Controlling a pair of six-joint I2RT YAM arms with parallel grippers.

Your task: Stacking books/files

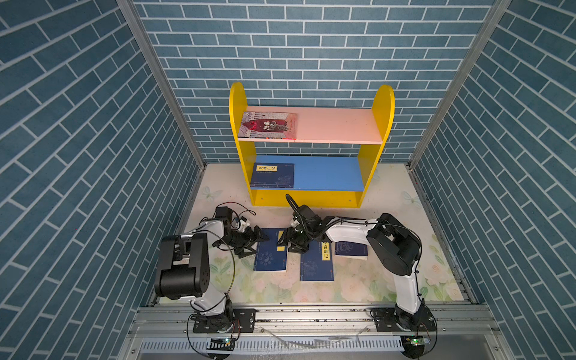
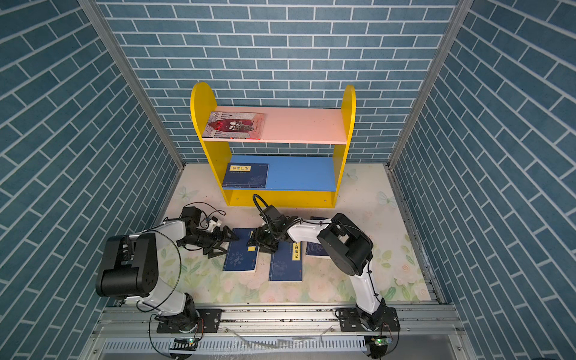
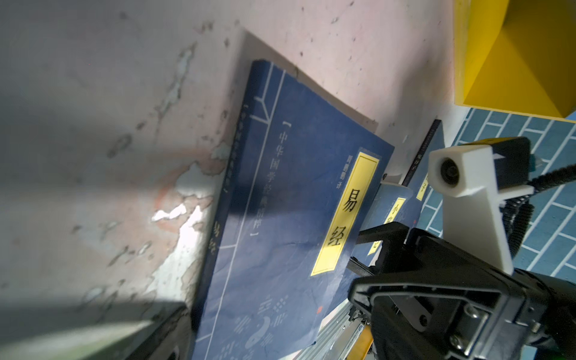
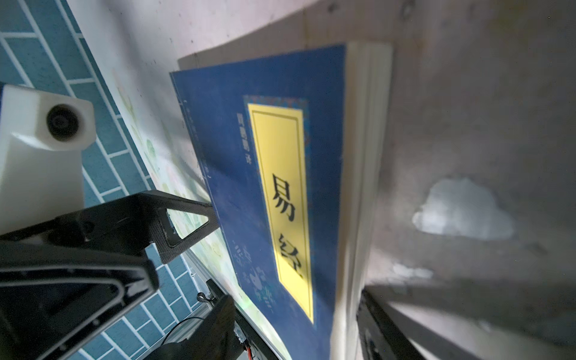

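A blue book with a yellow title label (image 1: 271, 259) lies flat on the table between both grippers. At its left, spine side stands my left gripper (image 1: 252, 243), open; the left wrist view shows one finger (image 3: 384, 240) over the cover and the other low beside the spine. My right gripper (image 1: 288, 243) is at the page-edge side, part open, with a finger (image 4: 180, 222) over the cover and another (image 4: 384, 330) low beside the pages. Further right are a second blue book (image 1: 316, 268) and a darker one (image 1: 351, 249), partly hidden by the right arm.
Behind stands a yellow shelf unit (image 1: 384, 117). Its pink upper shelf (image 1: 336, 123) bears a red-grey book (image 1: 268, 125) at the left; its blue lower shelf (image 1: 327, 172) bears a blue book (image 1: 273, 175) at the left. Both shelves are bare to the right.
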